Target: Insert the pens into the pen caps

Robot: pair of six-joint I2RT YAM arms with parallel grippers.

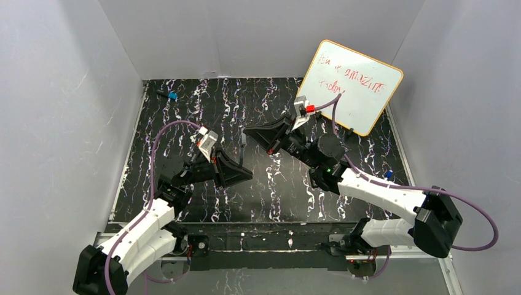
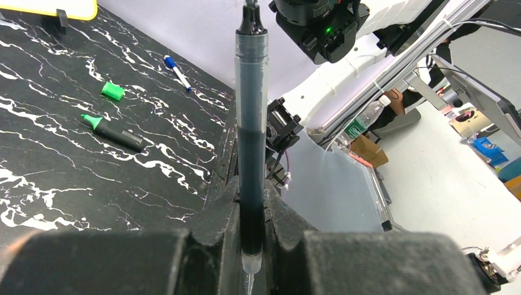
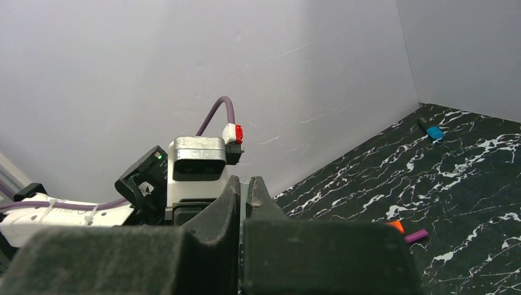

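Note:
My left gripper (image 1: 242, 173) is shut on a translucent dark pen (image 2: 252, 110), held upright. My right gripper (image 1: 246, 131) is above it, shut near the pen's top, with a small translucent piece between its fingertips in the right wrist view; whether that is a separate cap I cannot tell. In the left wrist view a green highlighter (image 2: 120, 133), a green cap (image 2: 113, 91) and a blue-and-white marker (image 2: 178, 74) lie on the table.
A whiteboard (image 1: 350, 86) stands at the back right. A dark pen with a blue cap lies at the back left. Orange (image 3: 394, 225) and purple (image 3: 416, 235) items lie on the table. Grey walls surround the table.

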